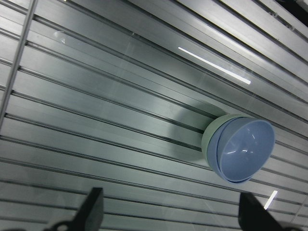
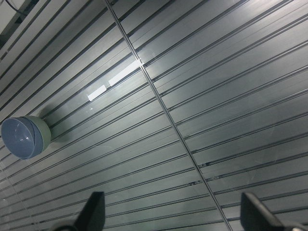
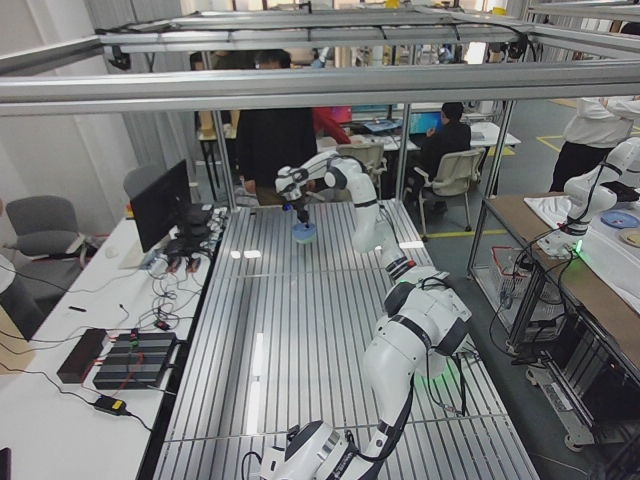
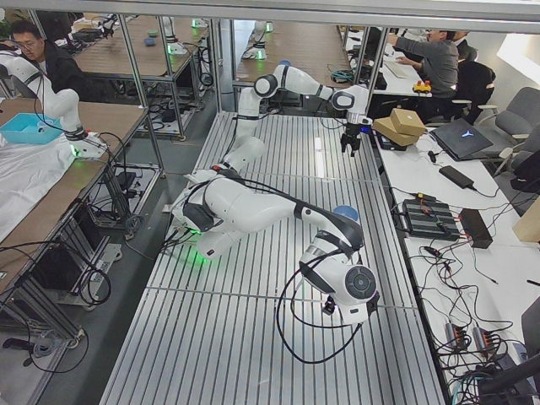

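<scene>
Nested blue bowls point(image 3: 304, 229) point(image 4: 346, 214) point(image 1: 244, 149) point(image 2: 18, 137) sit in a pale green bowl point(image 1: 210, 133) point(image 2: 42, 130) on the slatted metal table point(image 3: 260, 370). My right gripper point(image 3: 297, 208) is high over the table near the stack in the camera left view; both its fingers show spread and empty in its wrist view point(image 2: 173, 211). My left gripper point(image 4: 351, 143) is at the opposite end of the table, open and empty, with the stack to the upper right of its fingers in the left wrist view.
A side desk point(image 3: 60, 430) with monitor, power units and cables runs along the table. Frame posts and beams point(image 3: 320, 85) surround the workspace. Another robot bench point(image 3: 610, 290) stands alongside. Much of the slatted surface is clear.
</scene>
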